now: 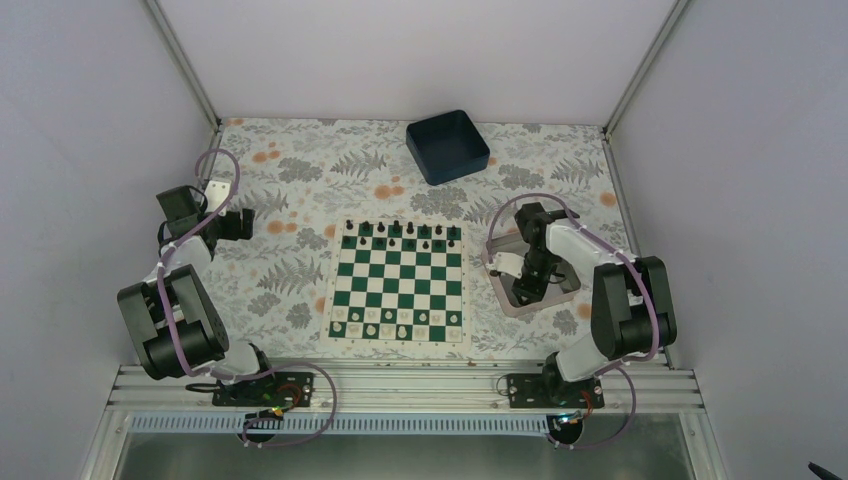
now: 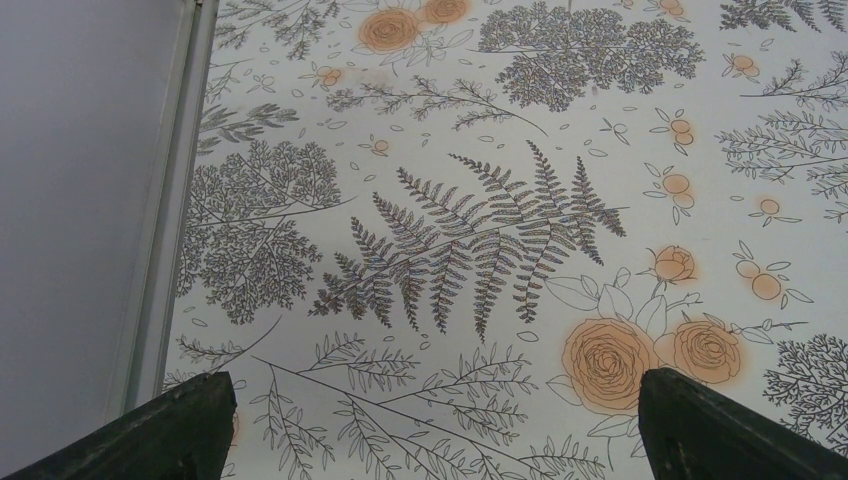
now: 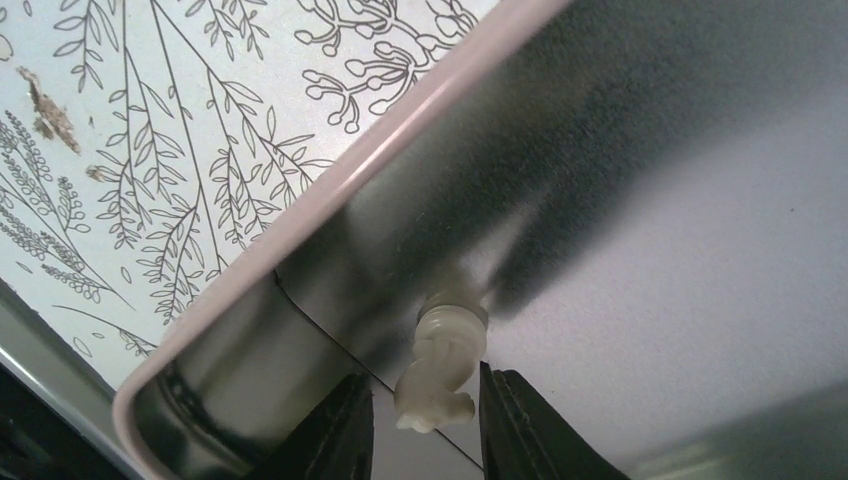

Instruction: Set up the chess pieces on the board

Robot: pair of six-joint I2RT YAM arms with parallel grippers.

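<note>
A green and white board [image 1: 400,280] lies mid-table. Dark pieces [image 1: 396,227] fill two rows along its far edge, and pale pieces [image 1: 404,331] stand in its two nearest rows. Inside a grey tray with a pinkish rim [image 1: 518,311], right of the board, a pale knight-like piece [image 3: 448,345] shows in the right wrist view. My right gripper has its fingers on either side of that piece, part open, with a visible gap on the left. At the far left, away from the board, my left gripper is wide open and empty.
An empty dark blue bin [image 1: 447,148] sits at the back, beyond the board's far right corner. Patterned table is clear between the left arm and the board. In the right wrist view, the tray's wall [image 3: 330,190] runs close beside the piece.
</note>
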